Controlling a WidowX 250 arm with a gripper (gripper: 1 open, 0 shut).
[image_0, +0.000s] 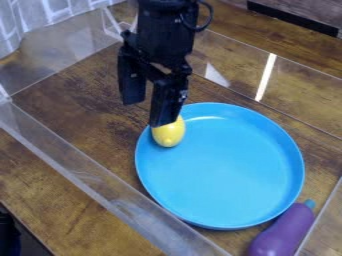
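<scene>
My black gripper (150, 95) hangs over the upper left edge of a blue plate (221, 175), its fingers spread open on either side above a yellow oval object (168, 133) that rests on the plate. The gripper partly covers the top of the yellow object; whether they touch I cannot tell.
A purple eggplant-like object (281, 230) lies at the lower right, beside the plate. Brown wooden floor (67, 100) is bare to the left. Clear plastic walls run along the left and lower right.
</scene>
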